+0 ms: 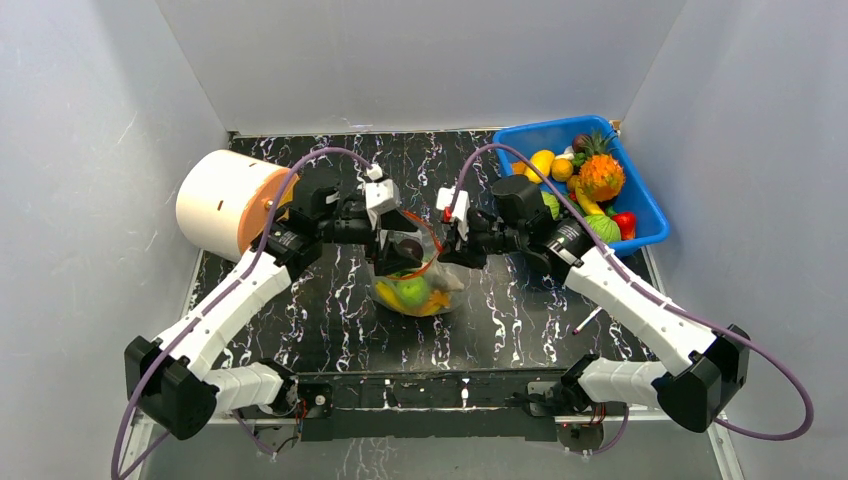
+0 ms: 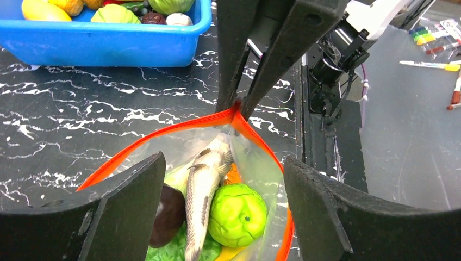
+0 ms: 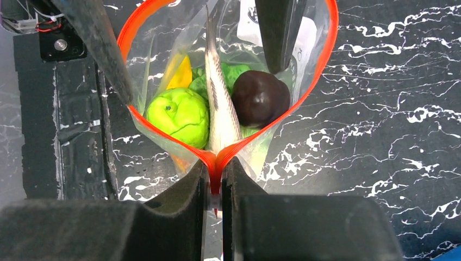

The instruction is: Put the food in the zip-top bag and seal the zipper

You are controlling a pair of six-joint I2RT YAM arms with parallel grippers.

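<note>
The clear zip top bag (image 1: 449, 294) stands on the black table with its orange-red zipper rim spread wide. Inside it lie a pale fish (image 3: 218, 103), a dark round eggplant-like item (image 3: 261, 99), a green pepper-like vegetable (image 2: 237, 215), leafy greens and something yellow. My right gripper is shut on the pinched right end of the bag's rim. From the left, my left gripper reaches over the mouth, open, with its fingers (image 3: 278, 38) apart. In the right wrist view one finger overlaps the bag's opening and the other is by the zipper edge.
A blue bin (image 1: 652, 225) of toy fruit and vegetables stands at the back right. A big white cylinder (image 1: 212, 205) lies behind the left arm. A pen (image 1: 587, 320) rests at the right front. Bare table surrounds the bag.
</note>
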